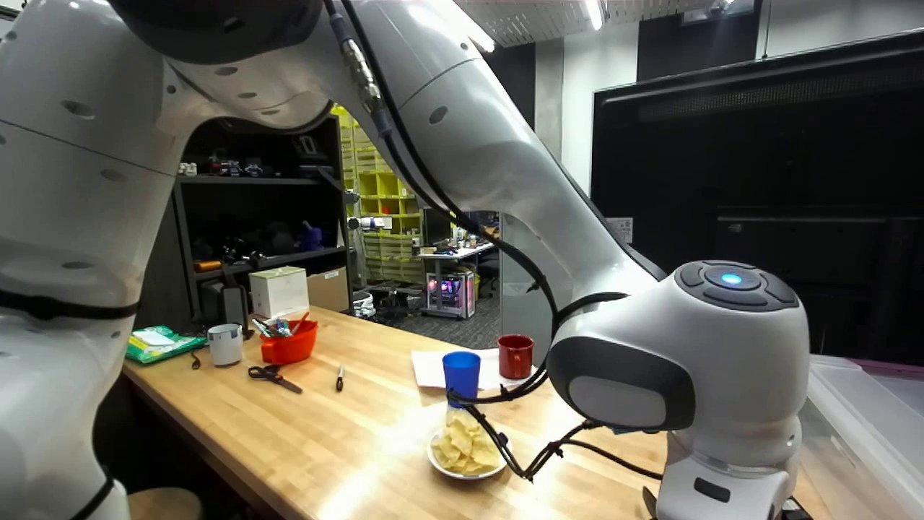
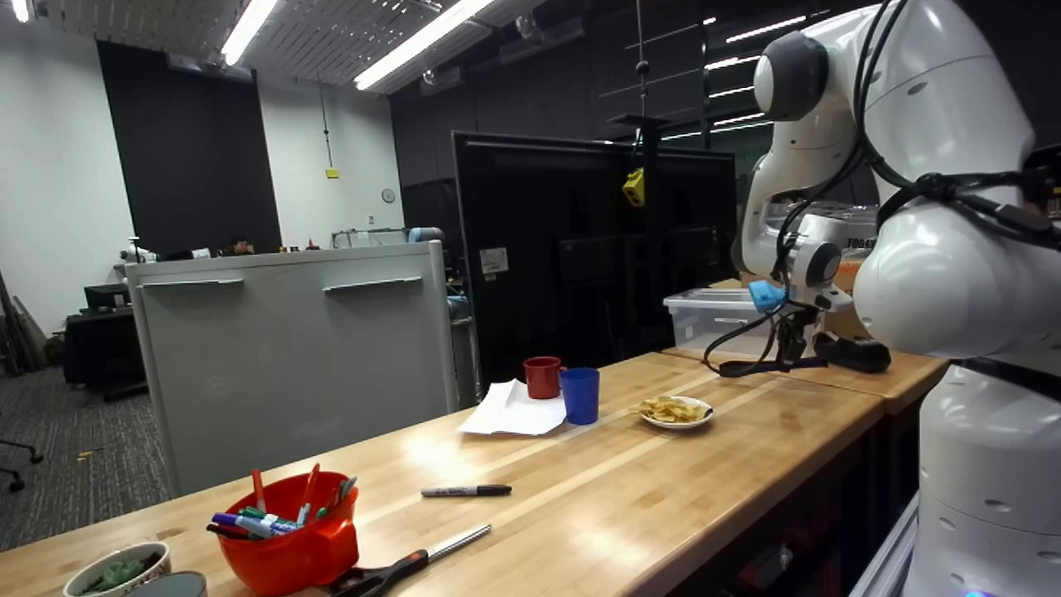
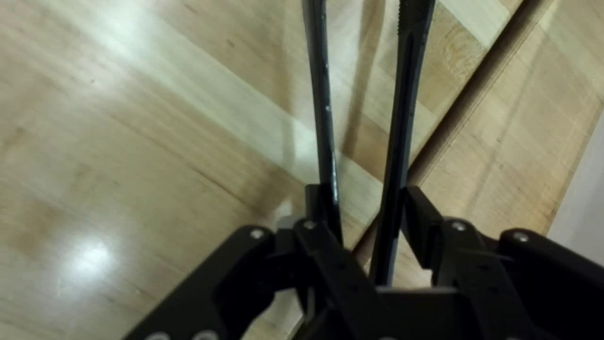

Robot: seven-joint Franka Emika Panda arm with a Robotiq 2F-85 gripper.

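Observation:
In the wrist view my gripper is shut on a pair of dark tongs point(image 3: 400, 119). Both long tong arms pass between the fingers and run up out of that view, with a gap between them. Exterior view 2 shows the gripper point(image 2: 792, 348) at the far end of the table, with the dark tongs point(image 2: 746, 368) held roughly level. How far they are above the wood is hard to judge. A white plate of chips point(image 2: 672, 409) lies nearby, apart from the gripper. Exterior view 1 hides the fingers below its lower edge.
A blue cup point(image 1: 461, 374) and red mug point(image 1: 515, 355) stand beyond the chips, by white paper point(image 1: 430, 368). A clear bin point(image 2: 711, 317) and a black object point(image 2: 852, 351) flank the gripper. Scissors point(image 2: 413, 565), a marker point(image 2: 467, 491) and a red pen holder point(image 2: 298, 557) lie far off.

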